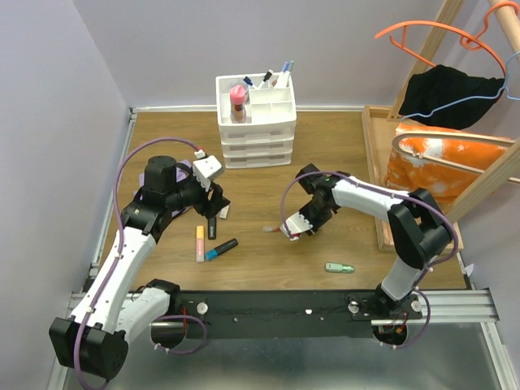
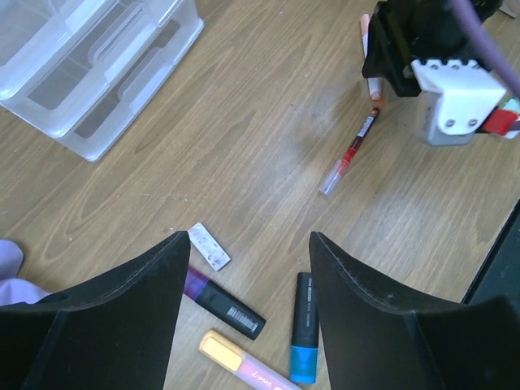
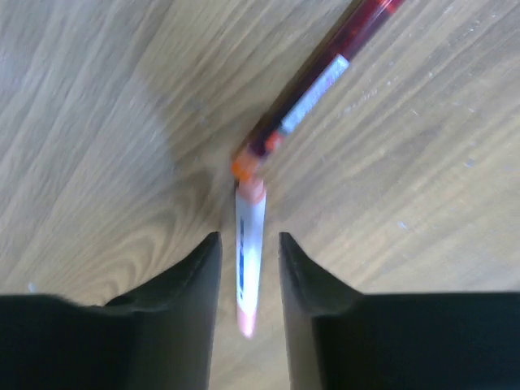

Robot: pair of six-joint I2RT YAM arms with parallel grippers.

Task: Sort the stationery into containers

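My right gripper (image 1: pixel 302 223) is low over a red pen and a white pen (image 3: pixel 249 252); in the blurred right wrist view its fingers are part open around the white pen's line, grip unclear. My left gripper is open above a white eraser (image 2: pixel 209 245), a purple-black marker (image 2: pixel 227 305), a blue-black marker (image 2: pixel 305 333) and a yellow-pink highlighter (image 1: pixel 200 244). A green tube (image 1: pixel 340 267) lies at the front right. The white organiser (image 1: pixel 256 138) holds several pens.
A purple cloth (image 2: pixel 16 288) lies under the left arm. A wooden rack (image 1: pixel 371 162) with hangers and an orange bundle (image 1: pixel 426 171) stands at the right. The desk's middle has some clear room.
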